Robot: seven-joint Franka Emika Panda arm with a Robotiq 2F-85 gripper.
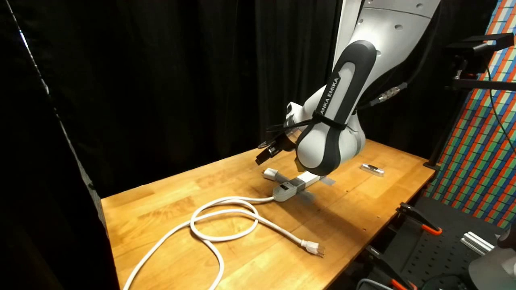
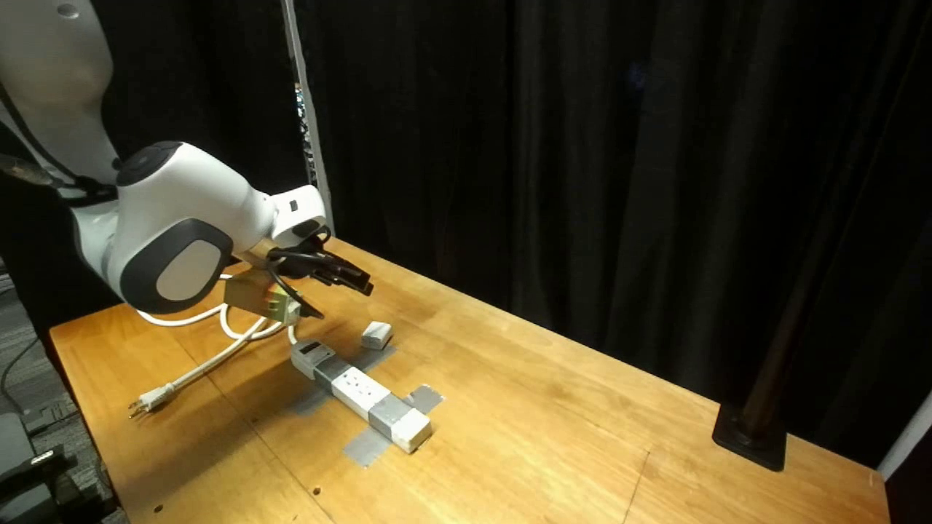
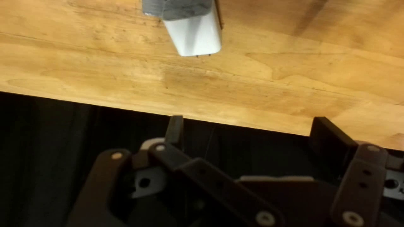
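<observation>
A white power strip (image 2: 357, 389) is taped down along the table with grey tape. Its white cord (image 1: 227, 212) loops loosely to a pronged plug (image 1: 312, 247). Close to the switch end lies a small white adapter (image 1: 270, 174), resting by itself, also visible as a block (image 2: 376, 335) in the second exterior view. My gripper is open, nothing between its fingers, and hangs above the table near the adapter. At the top of the wrist view a white end with grey tape (image 3: 199, 36) shows; I cannot tell whether it is the strip or the adapter.
A small silver-and-black object (image 1: 372, 169) lies toward the right side of the wooden table. Black curtain (image 1: 193, 96) hangs behind the back edge. Orange-tipped clamps (image 1: 421, 220) grip the front side. Bare wood surrounds the strip.
</observation>
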